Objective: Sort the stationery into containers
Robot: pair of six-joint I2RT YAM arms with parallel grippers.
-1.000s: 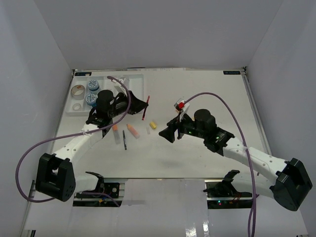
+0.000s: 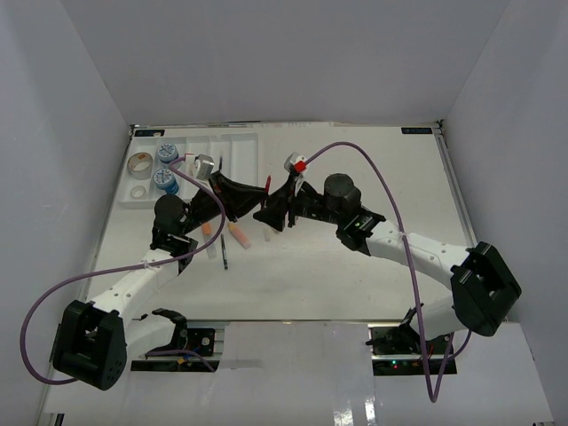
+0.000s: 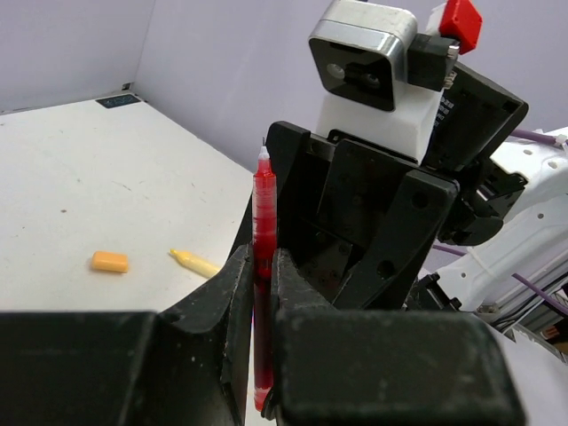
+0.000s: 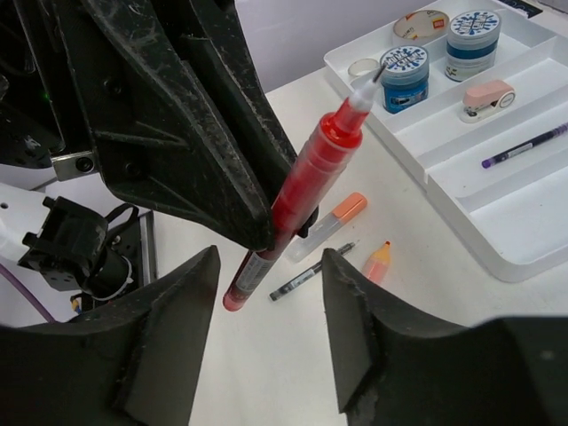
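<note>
A red pen [image 3: 264,213] stands almost upright, with my left gripper shut on its lower middle; its pale tip points up. In the right wrist view the same pen [image 4: 311,169] slants across, its lower end between the parted fingers of my right gripper. Those fingers are open, with room on either side of the pen. The white divided tray [image 4: 435,182] holds two blue-labelled jars [image 4: 405,75], a pink stapler [image 4: 486,98], a purple pen [image 4: 525,145] and tape rolls [image 4: 421,27].
Below the tray lie an orange-capped highlighter [image 4: 330,226], a dark pen [image 4: 311,271] and an orange crayon-like piece [image 4: 377,263]. An orange block [image 3: 109,262] and a yellow stick [image 3: 193,263] rest on the table. Both grippers nearly meet; the table's right side is clear.
My right gripper has moved left and up the view to the red pen, closing the gap between the arms. The left gripper keeps the pen and has shifted only slightly.
</note>
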